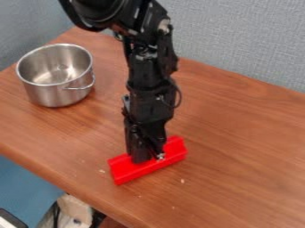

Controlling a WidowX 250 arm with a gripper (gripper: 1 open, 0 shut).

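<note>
My black gripper (pixel 149 153) reaches down from the top of the view onto a red bar-shaped object (pixel 125 171) near the front edge of the wooden table. The red piece lies flat at a diagonal, and my gripper's tip is over its middle, touching or very close. The arm hides part of it, and whether the fingers are open or shut does not show.
A steel pot (pixel 55 85) with side handles stands at the back left. The wooden table (pixel 233 156) is bare to the right. Its left front edge drops to a blue surface (pixel 30 187), and grey walls close the back.
</note>
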